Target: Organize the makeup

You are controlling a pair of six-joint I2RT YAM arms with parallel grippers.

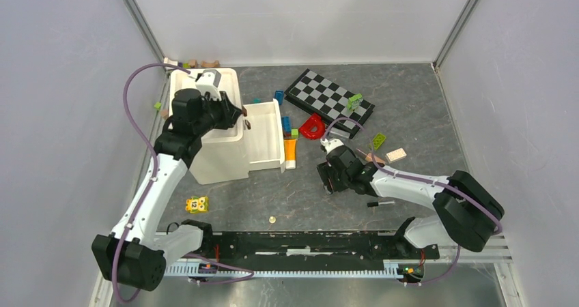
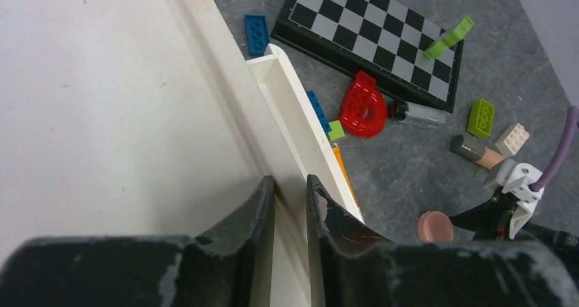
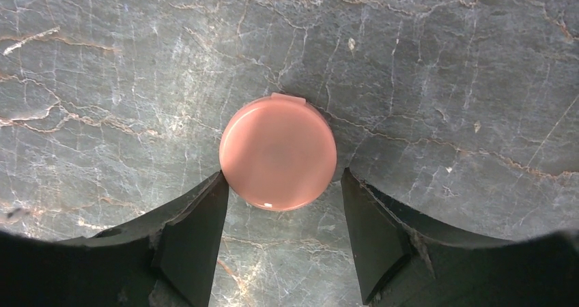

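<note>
My left gripper is shut on the rim of a white box (image 1: 218, 170), which has an open drawer (image 1: 263, 136) on its right. My right gripper is part open around a round pink compact (image 3: 278, 150) on the floor, its left finger at the compact's edge, the right one slightly apart. An orange-and-white tube (image 1: 290, 153) lies beside the drawer. A tan cylinder (image 2: 476, 150) and a clear dark-capped bottle (image 2: 416, 114) lie to the right.
A chessboard (image 1: 321, 92) with a green piece on it lies at the back. A red toy (image 1: 313, 127), several bricks, a yellow toy (image 1: 196, 204) and a dark pen (image 1: 379, 203) are scattered around. The front-middle floor is fairly clear.
</note>
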